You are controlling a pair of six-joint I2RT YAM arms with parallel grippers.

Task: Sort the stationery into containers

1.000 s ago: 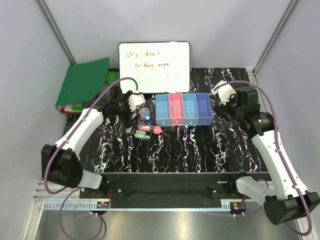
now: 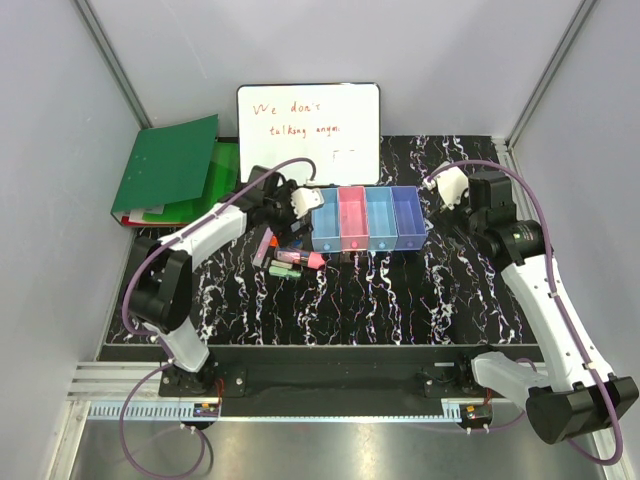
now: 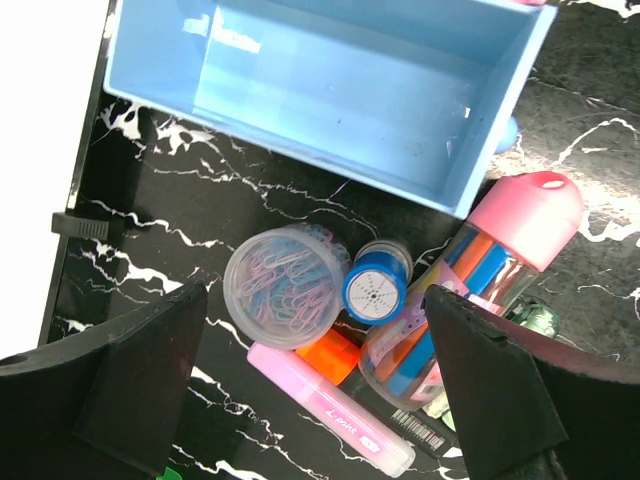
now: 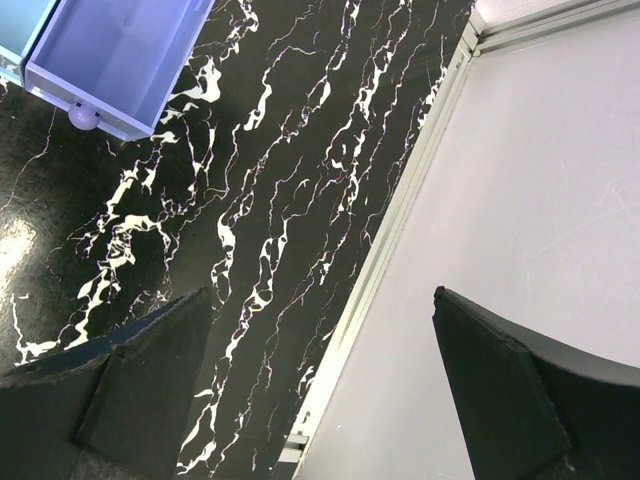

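My left gripper is open above a cluster of stationery, nothing between its fingers. Below it in the left wrist view stand a round clear tub of paper clips [image 3: 285, 287] and a small blue-capped bottle [image 3: 376, 284]. Beside them lie a pink pen-like tube [image 3: 330, 408], an orange piece [image 3: 328, 355] and a clear case with a pink cap [image 3: 528, 218]. In the top view, green-tinted items [image 2: 284, 272] lie in front of the cluster. Four open bins, light blue [image 2: 325, 222], pink [image 2: 353, 215], light blue [image 2: 380, 215] and purple [image 2: 408, 215], stand side by side. My right gripper is open over bare table.
A whiteboard [image 2: 310, 135] with red writing stands behind the bins. Green folders [image 2: 168, 165] are at the back left. A pale wall [image 4: 520, 220] borders the right side. The front and right of the black marbled table [image 2: 370, 310] are clear.
The left arm has swung right and toward the back, and its gripper now covers the tub and bottle in the top view. The right arm looks almost still; the stationery and bins have not visibly moved.
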